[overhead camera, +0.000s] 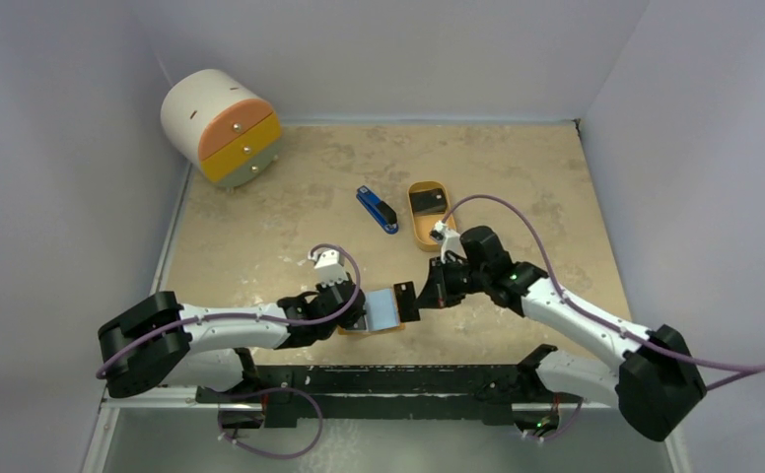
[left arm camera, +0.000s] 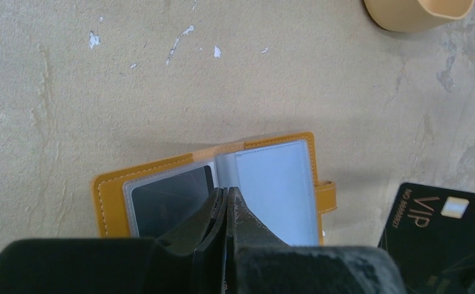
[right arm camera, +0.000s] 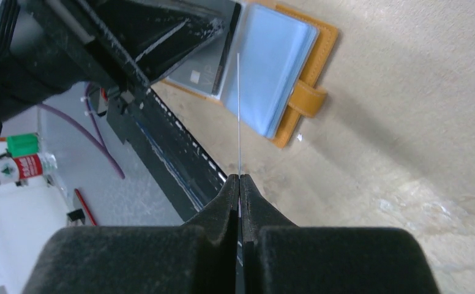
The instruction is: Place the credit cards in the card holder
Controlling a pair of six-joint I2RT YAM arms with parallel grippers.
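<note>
The card holder lies opened flat, with a tan edge [left arm camera: 143,166] and pale blue sleeves [left arm camera: 278,184]. A dark card [left arm camera: 172,199] sits in its left pocket. My left gripper is shut over the holder's middle, nothing visible between its fingertips. A black VIP card [overhead camera: 406,302] stands out from my right gripper [overhead camera: 440,288], whose fingers are shut on it. In the right wrist view this card [right arm camera: 239,116] appears edge-on as a thin line in front of the holder [right arm camera: 269,67]. From above, its edge is close to the holder's right side; contact cannot be judged.
Behind the holder stands a tan tray [overhead camera: 425,229] with dark cards [overhead camera: 427,201] in it. A blue stapler [overhead camera: 377,209] lies left of the tray. A drawer cabinet [overhead camera: 223,128] occupies the far left corner. The table's right side is open.
</note>
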